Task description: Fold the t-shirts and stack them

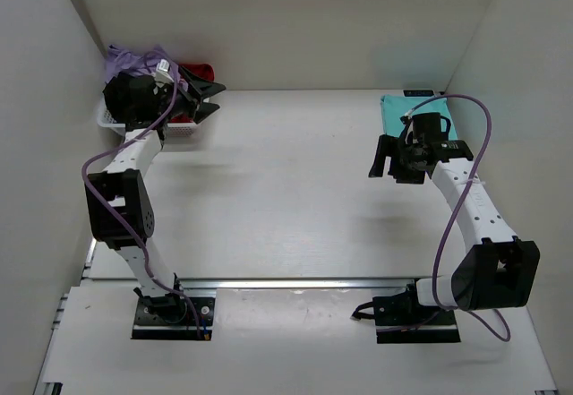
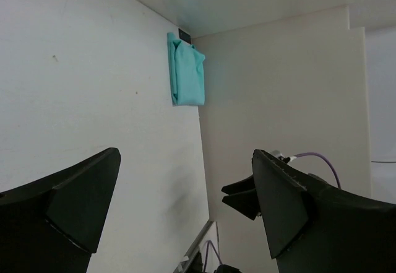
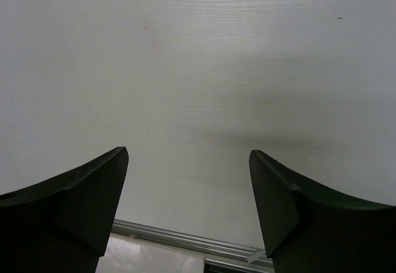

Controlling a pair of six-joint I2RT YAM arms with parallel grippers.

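A folded turquoise shirt (image 1: 392,115) lies at the far right corner of the table; in the left wrist view the turquoise shirt (image 2: 188,75) shows as a neat rectangle. At the far left, a purple shirt (image 1: 125,61) and a red shirt (image 1: 202,71) are heaped in a white basket (image 1: 182,130). My left gripper (image 1: 215,98) is above the basket's right side, open and empty, and its arm hides part of the heap. Over the table in front of the turquoise shirt, my right gripper (image 1: 380,158) also stands open. Bare table fills the gap between its fingers.
The middle of the white table (image 1: 277,189) is bare. Walls close in the back and both sides. A small black object (image 1: 417,93) sits behind the turquoise shirt. A metal rail (image 1: 286,283) runs along the front edge.
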